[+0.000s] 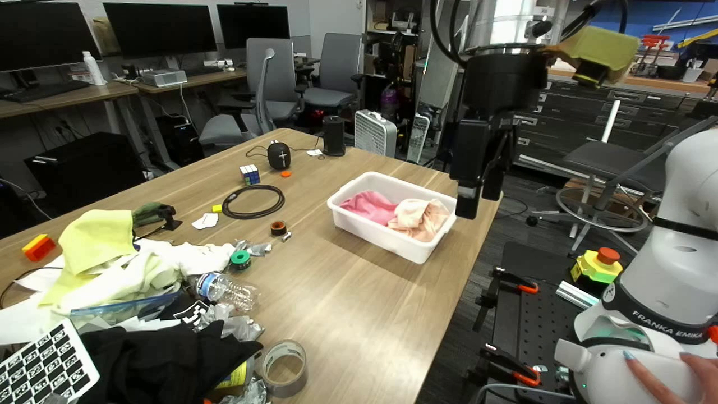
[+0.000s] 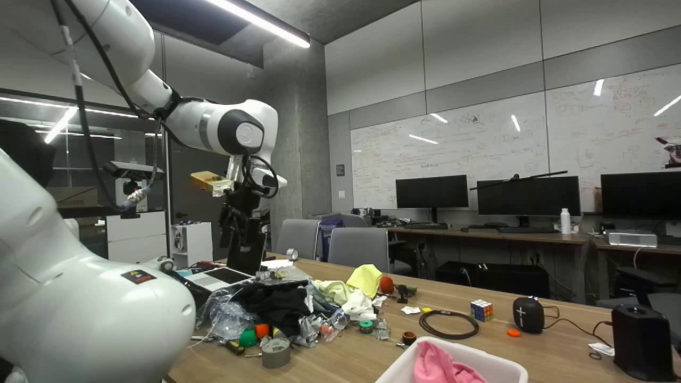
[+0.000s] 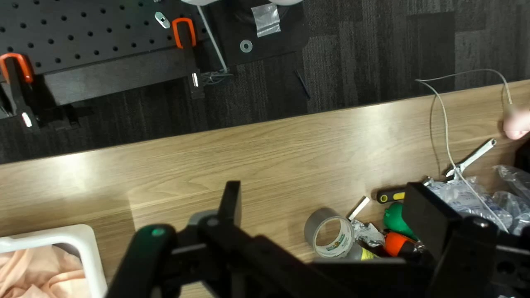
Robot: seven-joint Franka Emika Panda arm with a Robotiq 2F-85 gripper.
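Observation:
High above the table my gripper stands open, its two black fingers [image 3: 231,206] wide apart with nothing between them. Exterior view 1 has the gripper [image 1: 481,198] pointing down near the table's right edge. The white bin [image 1: 383,238] sits on the table, appearing to its left there. Inside the bin lie a pink cloth [image 1: 368,207] and a peach cloth [image 1: 420,216]. In the wrist view a corner of the bin [image 3: 87,243] shows at lower left with some peach cloth. Exterior view 2 cuts off the bin's near part.
A heap of cloths, including a yellow cloth [image 1: 97,235] and a black cloth [image 1: 171,360], covers the table's left side, with a bottle [image 1: 229,292] and grey tape [image 1: 282,368] nearby. A cable coil [image 1: 253,202] and a puzzle cube [image 1: 249,175] lie farther back. Bare wood separates heap and bin.

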